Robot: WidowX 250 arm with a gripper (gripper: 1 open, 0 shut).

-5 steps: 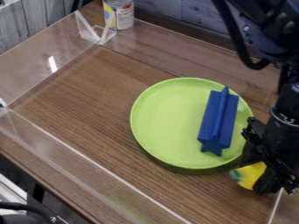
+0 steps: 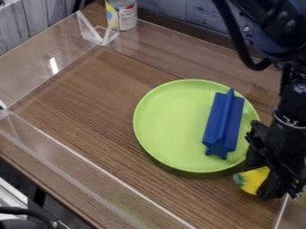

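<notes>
A green plate (image 2: 169, 125) lies on the wooden surface with a long blue block (image 2: 224, 122) on its right part. At the plate's lower right, my black gripper (image 2: 260, 179) is low at the surface, shut on a yellow object (image 2: 248, 181). Most of that object is hidden by the fingers, so its shape is unclear.
A can (image 2: 121, 15) stands at the back beside a clear plastic piece (image 2: 98, 29). Clear edging runs along the left and front of the wooden surface (image 2: 84, 107), whose left part is bare.
</notes>
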